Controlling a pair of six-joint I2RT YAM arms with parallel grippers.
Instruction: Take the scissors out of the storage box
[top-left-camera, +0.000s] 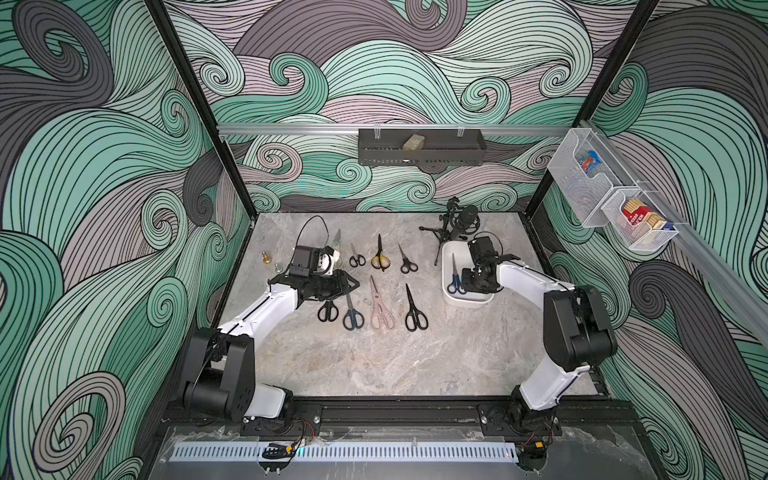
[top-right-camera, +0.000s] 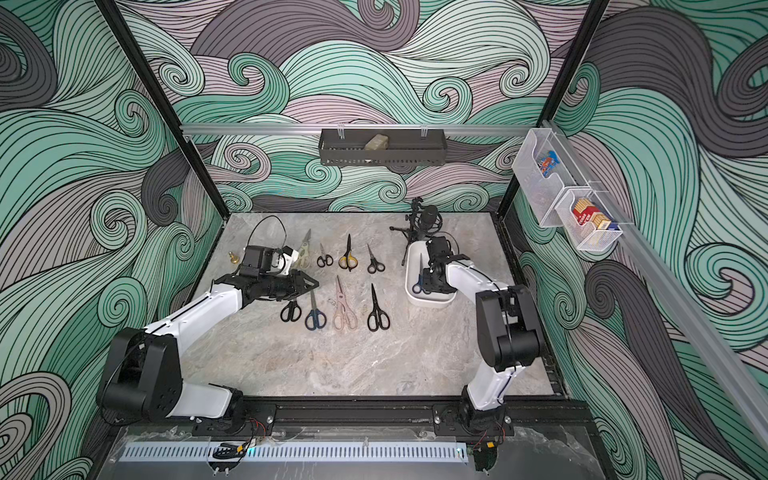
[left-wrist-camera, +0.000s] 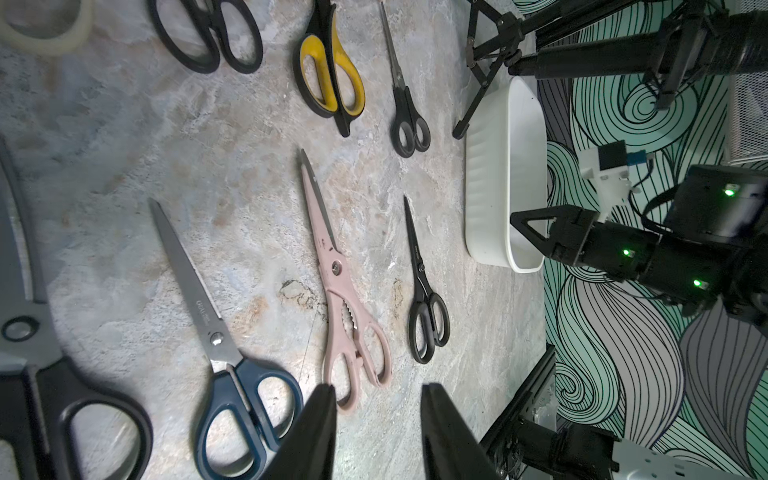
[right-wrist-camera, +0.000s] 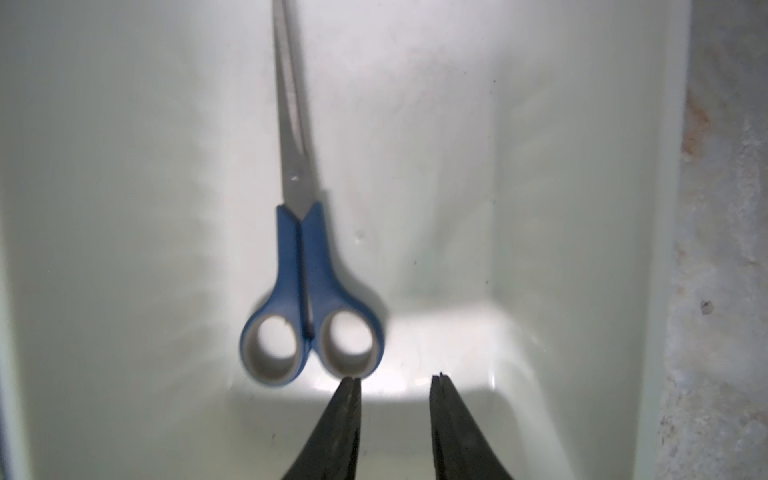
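Observation:
In the right wrist view, blue-handled scissors (right-wrist-camera: 297, 272) lie flat on the floor of the white storage box (right-wrist-camera: 672, 200), blades pointing away. My right gripper hangs over the box, its fingers apart and nothing between them; the scissors' handles are just ahead and to the left. From the top left view, the same scissors (top-left-camera: 455, 280) show beside my right gripper in the box. My left gripper is above the table, open and empty, near the pink scissors (left-wrist-camera: 344, 320).
Several other scissors lie on the table left of the box, among them a yellow-and-black pair (top-left-camera: 380, 254) and a black pair (top-left-camera: 414, 310). A black stand (top-left-camera: 457, 220) rises just behind the box. The front of the table is clear.

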